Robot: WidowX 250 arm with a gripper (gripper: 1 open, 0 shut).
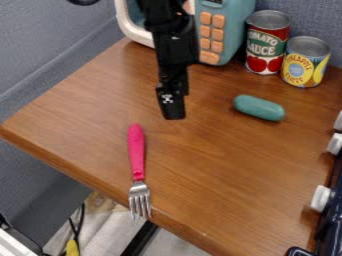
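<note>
The black gripper (173, 104) hangs over the middle of the wooden table, above and right of a pink-handled fork (136, 160) whose tines point toward the front edge. A teal cylindrical object (259, 107) lies to the gripper's right. Whether the fingers are open or shut is hard to tell from this view.
A toy microwave (217, 30) stands at the back, beside a tomato sauce can (266, 42) and a yellow can (306, 62). A dark appliance with white knobs (330, 210) runs along the right edge. The table's left part (67, 125) is clear.
</note>
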